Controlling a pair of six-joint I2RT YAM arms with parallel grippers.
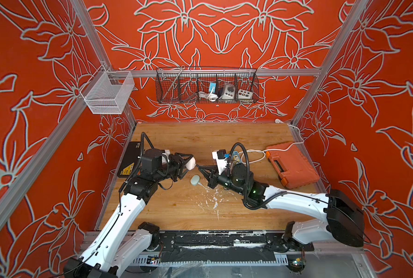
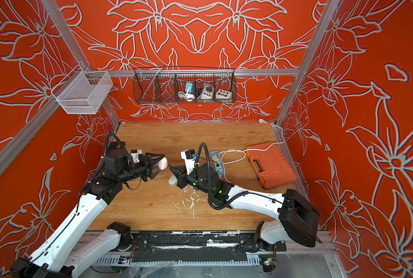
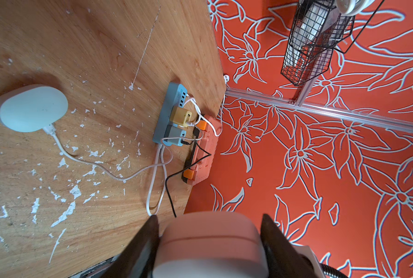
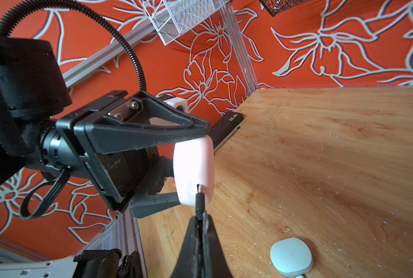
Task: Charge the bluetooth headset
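Note:
My left gripper (image 1: 186, 163) holds a white rounded case (image 4: 193, 162), likely the headset's, upright above the table's middle, shut on it. My right gripper (image 1: 200, 167) is shut and points at that case; in the right wrist view its fingertips reach the case's face, and whether they touch is hard to tell. A pale rounded pad (image 3: 29, 107) lies on the table (image 2: 192, 134) below, with a white cable running from it to a blue power strip (image 3: 169, 113) carrying plugged adapters.
An orange toolbox (image 1: 292, 166) lies at the right, a black case (image 1: 127, 157) at the left. A black wire basket (image 1: 206, 85) with devices and a white basket (image 1: 108, 95) hang on the walls. The back of the table is mostly clear.

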